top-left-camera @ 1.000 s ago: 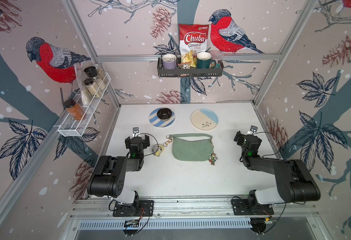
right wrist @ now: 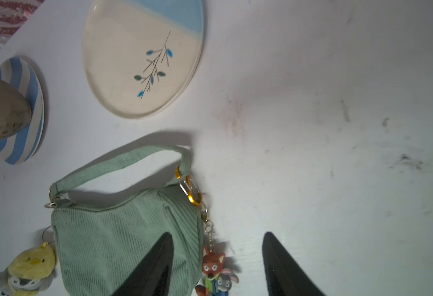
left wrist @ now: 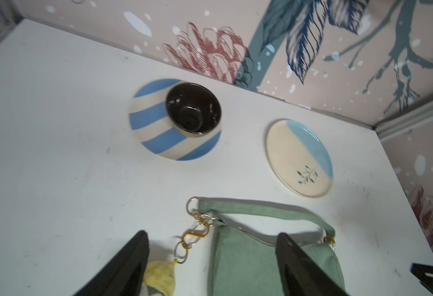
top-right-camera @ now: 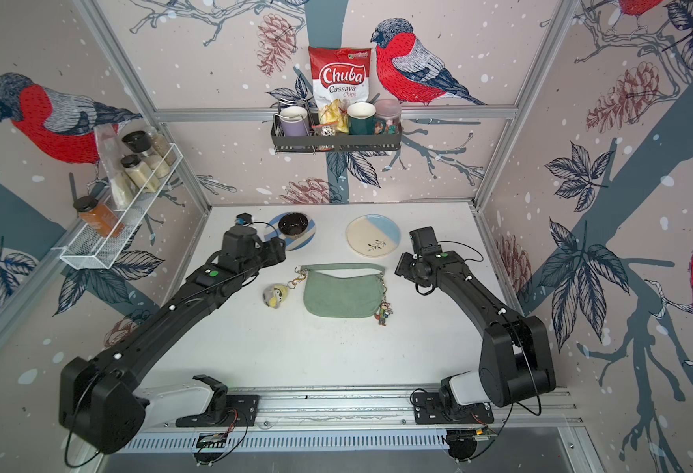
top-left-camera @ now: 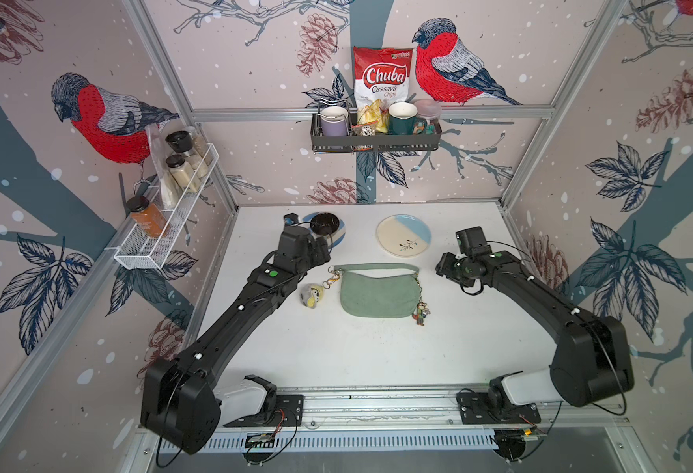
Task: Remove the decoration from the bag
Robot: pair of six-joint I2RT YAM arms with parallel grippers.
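A green shoulder bag (top-left-camera: 378, 295) lies flat on the white table. A chick plush charm (top-left-camera: 311, 296) hangs from a ringed chain at its left end; a fox-and-rabbit charm (right wrist: 212, 266) lies at its right end, linked by a gold clasp (right wrist: 191, 197). My left gripper is open above the bag's left end, near the chick charm, with nothing held. My right gripper is open above the bag's right end, its fingers either side of the fox charm in view, but apparently higher than it.
Behind the bag are a striped plate (left wrist: 149, 138) with a dark bowl (left wrist: 192, 108) and a cream-blue plate (right wrist: 142, 44). A wire shelf (top-left-camera: 145, 248) is on the left wall, a loaded rack (top-left-camera: 374, 143) on the back wall. The front table is clear.
Both arms have lifted and reached out from their starting poses. The left gripper moved right and back over the table; the right one moved left toward the bag. The bag is unmoved.
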